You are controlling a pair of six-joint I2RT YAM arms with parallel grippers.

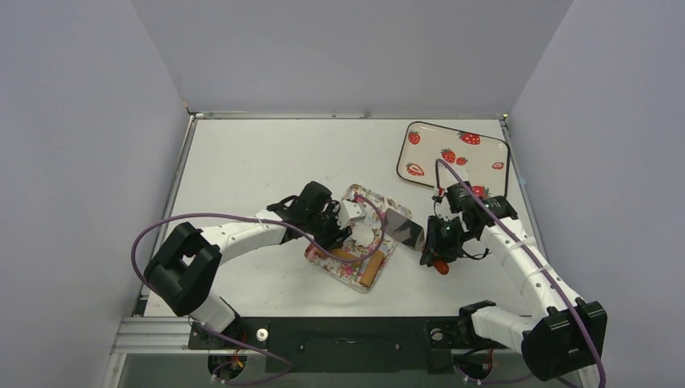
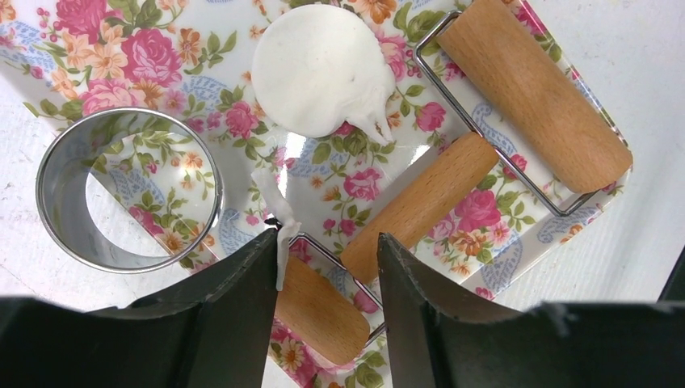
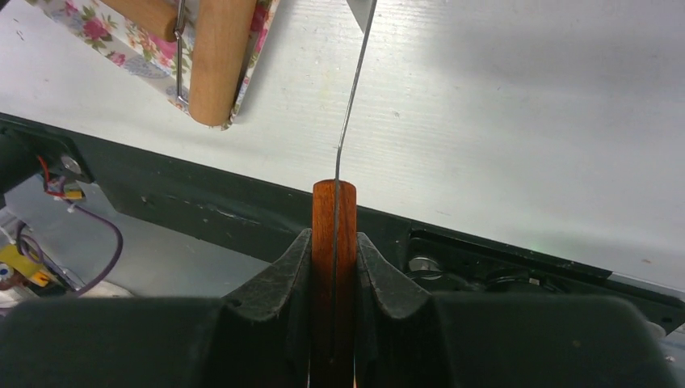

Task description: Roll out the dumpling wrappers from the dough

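A flat round of white dough [image 2: 321, 66] with a small tail lies on the floral tray [image 2: 161, 65]. My left gripper hovers low over the tray, part open above a wooden roller [image 2: 323, 311], with a thin white scrap of dough [image 2: 279, 206] at its left finger. Another roller [image 2: 533, 89] lies along the tray edge, and a steel ring cutter [image 2: 60, 190] sits at the left. My right gripper is shut on the wooden handle of a scraper [image 1: 404, 229], whose metal blade points toward the tray.
A strawberry-patterned tray [image 1: 428, 141] stands at the back right, partly behind the right arm. The white table [image 1: 242, 153] is clear at the back left and front.
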